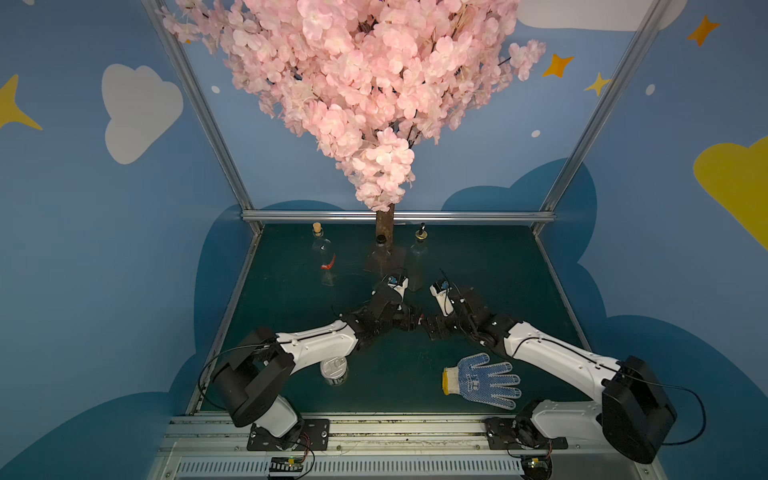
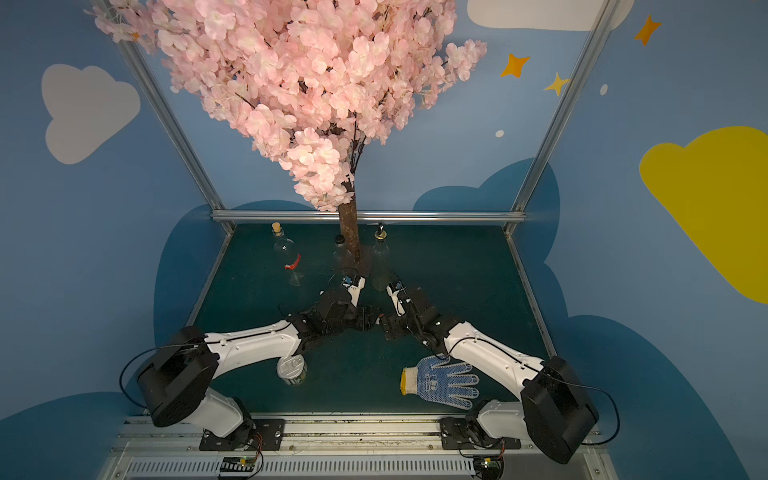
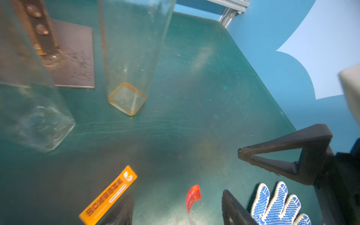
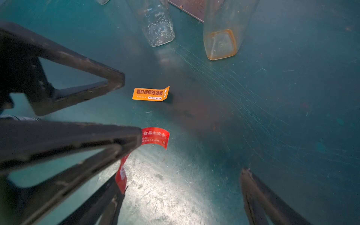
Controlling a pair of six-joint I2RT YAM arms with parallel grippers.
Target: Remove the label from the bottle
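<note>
My left gripper and right gripper face each other low over the mid-table, both open. A curled red label [image 4: 155,137] shows at the tip of one left finger [image 4: 129,136] in the right wrist view; whether it sticks there or lies behind is unclear. In the left wrist view the red label [image 3: 193,196] appears between the left fingertips. An orange label [image 4: 151,93] lies loose on the table. Behind the grippers stand clear bottles, one dark-capped [image 1: 381,249], one with a pourer [image 1: 418,252], and a corked bottle [image 1: 322,254] with red on it.
A blue dotted glove [image 1: 484,380] lies at the front right. A round clear container [image 1: 334,369] stands near the left arm. The blossom tree's trunk [image 2: 349,228] rises from a base plate behind the bottles. The table's right rear is clear.
</note>
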